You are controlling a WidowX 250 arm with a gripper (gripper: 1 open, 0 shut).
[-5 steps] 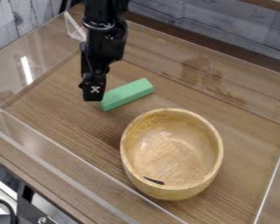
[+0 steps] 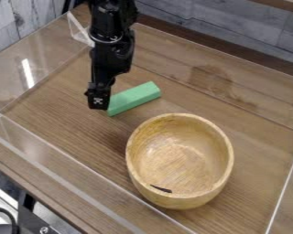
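Note:
The black arm reaches down from the top of the view, its gripper (image 2: pixel 98 97) open just left of a green block (image 2: pixel 133 99), low over the wooden table. Whether a fingertip touches the block is hard to tell. The block lies at a slant, with nothing gripping it. A round tan bowl (image 2: pixel 179 164), empty apart from a small dark mark or slot near its lower wall, stands below and right of the block.
The wooden table (image 2: pixel 234 91) is clear to the right of the block and on the left. A dark gap with cables lies at the bottom-left corner beyond the table edge.
The gripper has shifted slightly beside the green block. The block and bowl look to be where they were.

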